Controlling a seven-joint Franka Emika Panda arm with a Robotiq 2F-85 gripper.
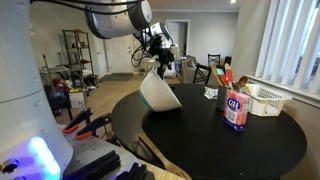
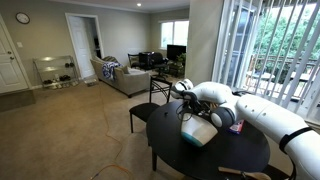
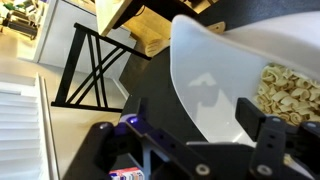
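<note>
A white bowl with a teal base sits tilted by the near left part of the dark table; whether it rests fully on the table I cannot tell. Dry noodles lie inside it in the wrist view. My gripper is open, one finger over the bowl's inside and the other outside over the tabletop, the bowl's white wall between them. From the side the gripper is at the bowl's upper rim. A tan wooden utensil lies near the table's edge.
A red and blue carton and a white basket stand at the right, with a holder of utensils behind. The front right of the table is clear. A black chair stands at the far side of the table.
</note>
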